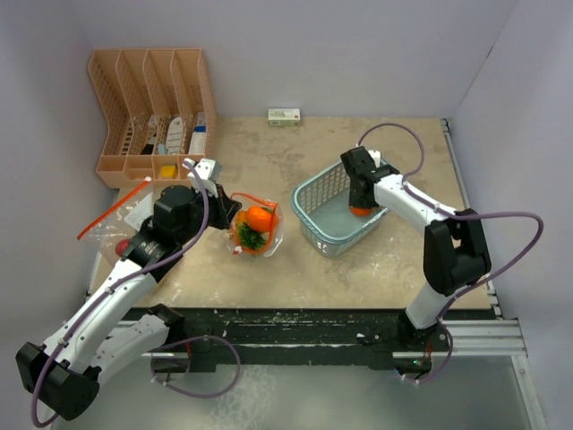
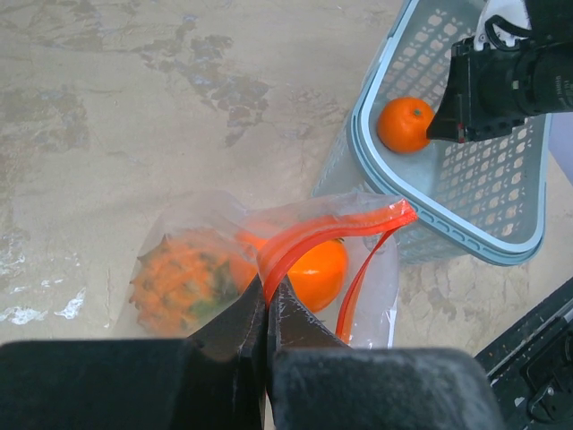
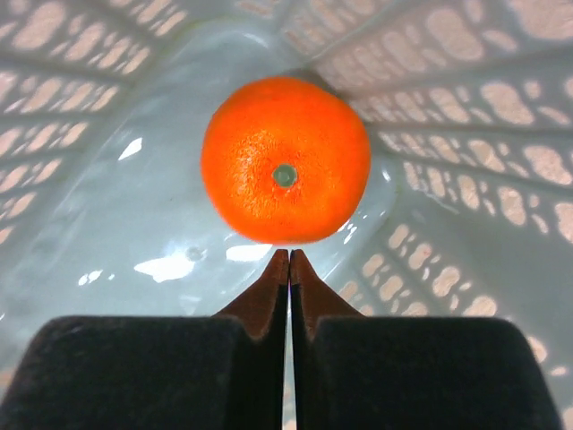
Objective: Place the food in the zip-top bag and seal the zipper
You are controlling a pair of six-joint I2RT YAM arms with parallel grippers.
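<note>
An orange fruit [image 3: 285,161] lies on the floor of the blue-grey basket [image 1: 309,229], near its wall. My right gripper is down inside the basket with its tips together, nothing between them; the fruit is just beyond the tips. In the left wrist view, my left gripper is shut on the red-edged rim of the clear zip bag [image 2: 188,210], whose mouth gapes. Inside that bag are a second orange fruit [image 2: 318,273] and a pineapple-like food [image 2: 183,282] with green leaves, blurred by the plastic.
Another red-topped bag [image 1: 116,242] lies partly under the left arm. A tan divided rack [image 1: 134,67] stands at the back left, and a small box [image 1: 284,116] at the back. Bare table [image 1: 269,161] lies behind the bag and basket.
</note>
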